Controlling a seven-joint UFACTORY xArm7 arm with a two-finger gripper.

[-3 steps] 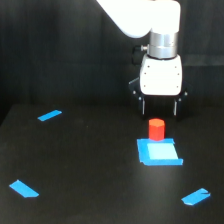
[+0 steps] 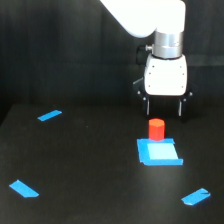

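A small red block (image 2: 156, 129) stands at the back edge of a white square (image 2: 162, 151) bordered with blue tape (image 2: 143, 153). Above and slightly behind the block, my gripper (image 2: 164, 108) hangs open from the white arm. Its dark fingers are spread wide, and nothing shows between them. They look clear of the block, though the exact height is hard to judge against the black background.
Blue tape strips lie on the black table at the back left (image 2: 50, 115), front left (image 2: 24, 188) and front right (image 2: 196, 197). The left and middle of the table are otherwise bare. A dark curtain (image 2: 65, 50) hangs behind.
My gripper has shifted a little to the right and stays open. The red block and the white square have not moved.
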